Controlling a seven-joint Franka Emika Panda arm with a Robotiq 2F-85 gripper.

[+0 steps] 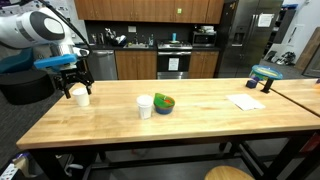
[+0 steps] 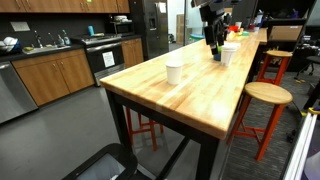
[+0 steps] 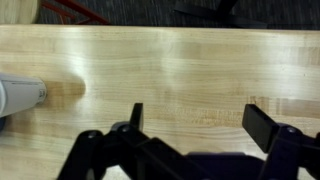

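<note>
My gripper stands open over bare tabletop, nothing between its fingers. A white cup (image 3: 20, 94) is cut off by the left edge of the wrist view, well clear of the fingers. In exterior view 1 one white cup (image 1: 81, 98) shows at the table's left end, partly hidden behind the gripper. Near the middle stands another white cup (image 1: 145, 106), beside a bowl (image 1: 164, 104) with something green and red in it. In exterior view 2 a white cup (image 2: 175, 73) is in the foreground, and the arm hangs farther down the table near the other cup (image 2: 229, 53).
A white sheet (image 1: 245, 102) lies on the right part of the long wooden table (image 1: 200, 120). Colourful stacked items (image 1: 265, 75) stand at the far right. Stools (image 2: 267, 94) line one side. Between bowl and sheet the tabletop is free.
</note>
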